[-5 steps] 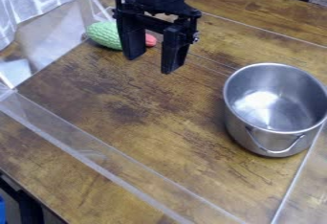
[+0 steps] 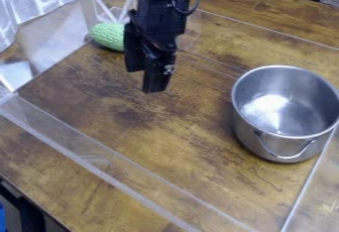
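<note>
My black gripper (image 2: 155, 72) hangs over the wooden table at the upper middle, turned so its fingers line up partly behind one another; whether they are open or shut is unclear. A green bumpy vegetable, like a toy corn cob (image 2: 107, 36), lies behind it to the left, partly hidden by the arm. A steel pot (image 2: 284, 107) stands on the right.
Clear plastic sheeting or barriers run along the left and lower edges. The wooden table (image 2: 133, 147) is bare in the middle and front, and at the back right.
The gripper has rotated, so its fingers appear narrower side by side, and has shifted slightly left. The reddish item seen behind it about a second ago is now hidden. The pot has not moved.
</note>
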